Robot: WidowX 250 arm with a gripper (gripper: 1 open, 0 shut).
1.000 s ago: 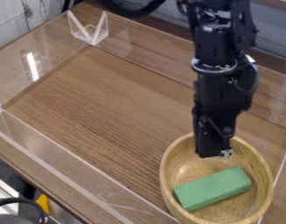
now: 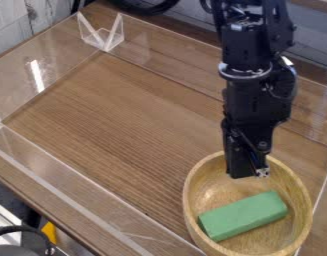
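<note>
A round wooden bowl (image 2: 203,189) sits at the lower right of the camera view with a green block (image 2: 243,215) lying in it. My black gripper (image 2: 246,162) hangs over the back part of the bowl, fingers pointing down, behind and above the block. Whether its fingers are apart or closed is hard to make out.
The wooden table (image 2: 103,121) is largely clear to the left. A clear plastic object (image 2: 103,33) stands at the far upper left. A pale wall edge runs along the back, and dark cables lie at the lower left corner.
The gripper has shifted very slightly upward over the bowl. The bowl and green block look unmoved.
</note>
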